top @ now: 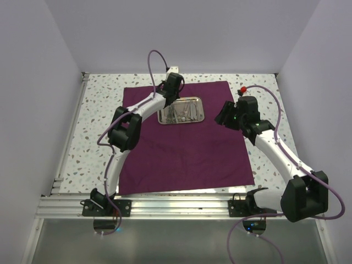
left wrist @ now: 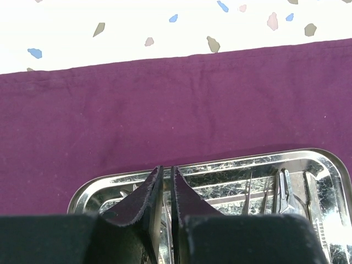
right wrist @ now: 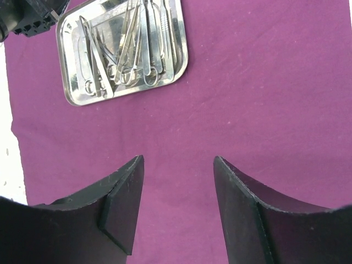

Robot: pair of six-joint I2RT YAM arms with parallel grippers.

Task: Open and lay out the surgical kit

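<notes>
A steel tray (top: 199, 114) of surgical instruments lies on a spread purple cloth (top: 185, 154), toward its back edge. The scissors, tweezers and long handles inside show in the right wrist view (right wrist: 180, 55). My left gripper is over the tray's back-left part, shut, with thin metal tweezers held between its fingers. My right gripper hangs open over bare cloth to the right of the tray, nothing between its fingers.
The speckled table (top: 88, 143) borders the cloth. The cloth's front and middle are clear. Side walls stand left and right.
</notes>
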